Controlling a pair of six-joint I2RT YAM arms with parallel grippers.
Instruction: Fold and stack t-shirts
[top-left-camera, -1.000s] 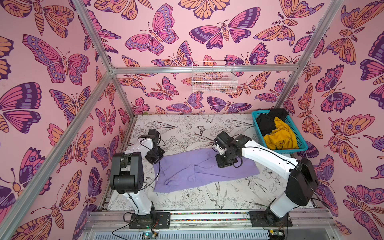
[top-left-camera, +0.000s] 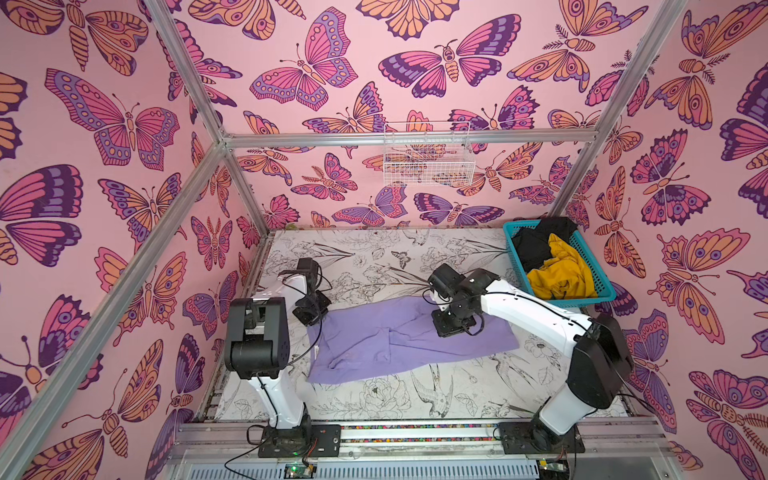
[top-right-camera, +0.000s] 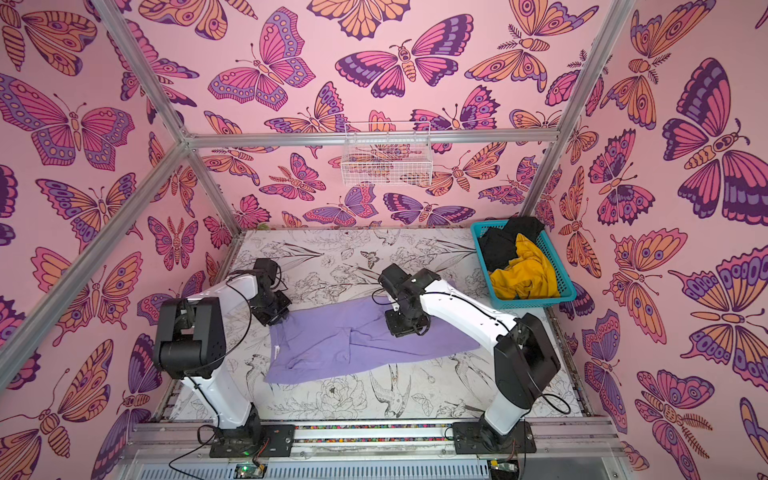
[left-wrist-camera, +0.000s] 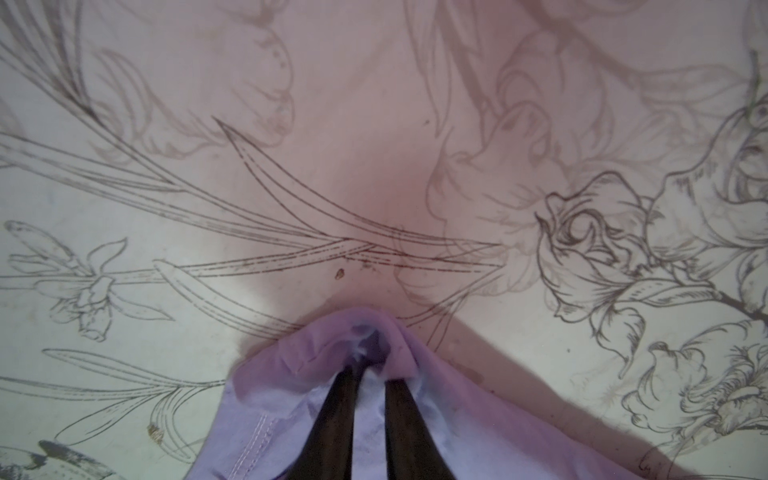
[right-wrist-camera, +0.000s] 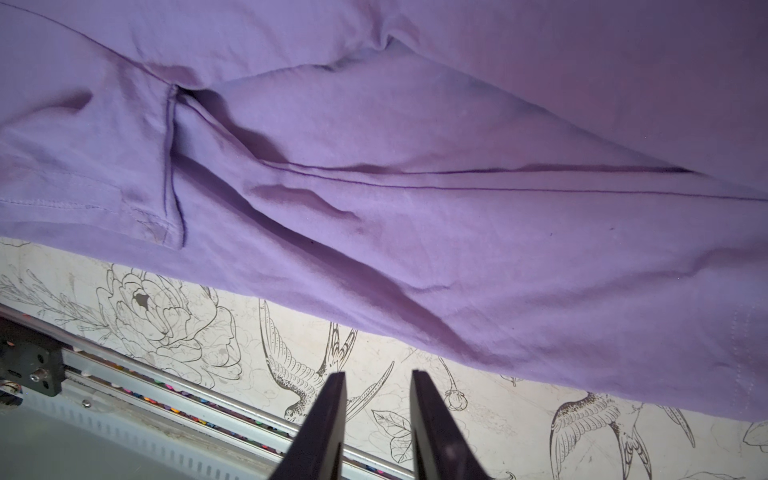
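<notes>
A purple t-shirt lies stretched out across the table, with folds and wrinkles along its middle. At its far left corner stands my left gripper, fingers part open with a narrow gap. Bunched fabric rises around those fingertips; whether they grip it does not show. My right gripper hovers over the shirt's right half in the top views. Its fingers are apart with nothing between them, and the shirt's near edge lies beyond the tips in the right wrist view.
At the back right a teal basket holds yellow cloth and black cloth. The patterned table is clear behind the shirt, and a strip in front of it is free too. A rail runs along the front edge.
My left arm has shifted slightly to the right at the shirt's far left corner over the last second. The right arm, the shirt and the basket look almost unchanged.
</notes>
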